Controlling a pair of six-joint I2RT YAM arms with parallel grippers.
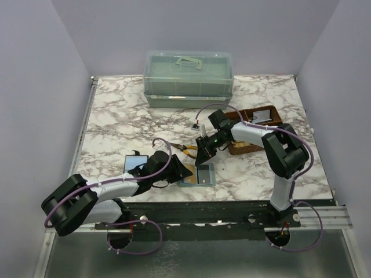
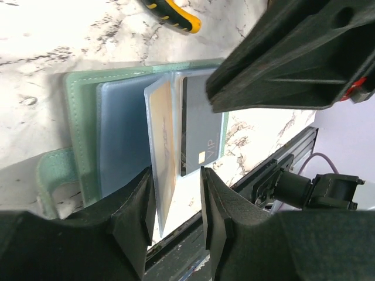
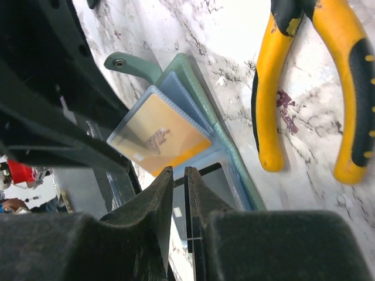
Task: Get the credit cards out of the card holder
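The open card holder [image 1: 206,174] lies near the front edge, mint with blue inside; a dark card marked VIP [image 2: 197,123] is in one side. A tan card [image 2: 161,140] stands tilted up from the holder beside my left gripper, whose fingers are part open; whether they touch it I cannot tell. My right gripper hangs over the holder's dark-card side, its fingers close together.
Yellow-handled pliers [image 3: 269,117] lie just behind the holder. A brown compartment box [image 1: 246,147] is at the right, a lidded green case [image 1: 188,87] at the back, a flat blue-grey item [image 1: 136,162] at left.
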